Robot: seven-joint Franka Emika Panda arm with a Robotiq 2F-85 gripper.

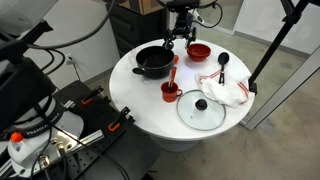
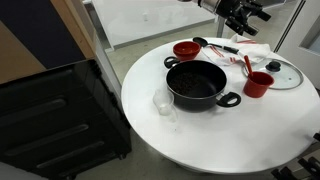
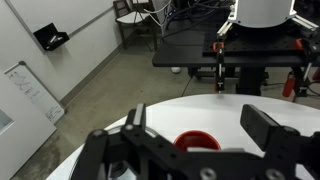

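Observation:
My gripper (image 1: 180,40) hangs open over the far side of the round white table, between the black pot (image 1: 153,66) and the red bowl (image 1: 199,52). Nothing is held between its fingers. In the wrist view the red mug (image 3: 197,140) appears low in the gap between the two dark fingers; part of it is hidden. From the second exterior side the gripper (image 2: 258,22) is at the top, above the table. The pot (image 2: 200,85) is uncovered, with dark contents or a dark inside that I cannot make out.
A red mug (image 1: 170,92) with a red-handled utensil stands nearer the front. The glass lid (image 1: 202,112) lies flat to its right. A black ladle (image 1: 223,62) rests by a white towel (image 1: 232,92). A clear container (image 2: 163,100) sits beside the pot. The table's front is bare.

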